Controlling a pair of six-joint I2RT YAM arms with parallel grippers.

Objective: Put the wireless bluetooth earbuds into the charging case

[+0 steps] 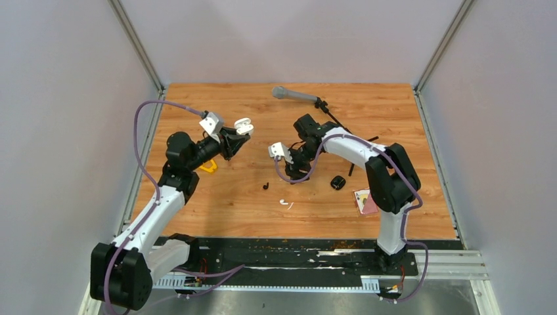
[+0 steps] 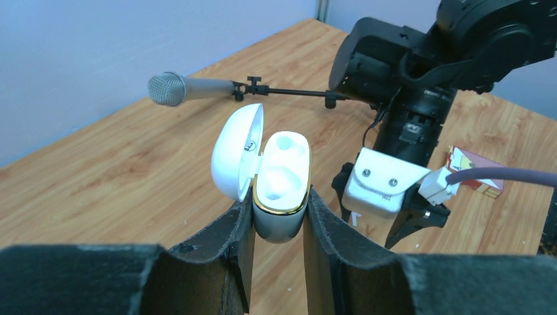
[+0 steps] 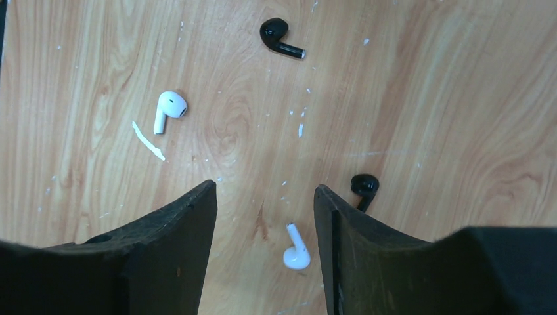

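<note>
My left gripper is shut on the white charging case (image 2: 282, 177), held upright with its lid (image 2: 233, 151) raised and both earbud wells empty. My right gripper points down at the table, open and empty. Below it lie two white earbuds (image 3: 172, 105) (image 3: 297, 256) and two black earbuds (image 3: 274, 31) (image 3: 364, 186). In the top view it is right of centre, low over the table.
A microphone (image 1: 295, 94) on a stand lies at the back. A black case (image 1: 338, 182) and a card box (image 1: 368, 203) are on the right. A yellow object (image 1: 210, 167) sits by the left arm. A white strip (image 3: 148, 141) lies near one earbud.
</note>
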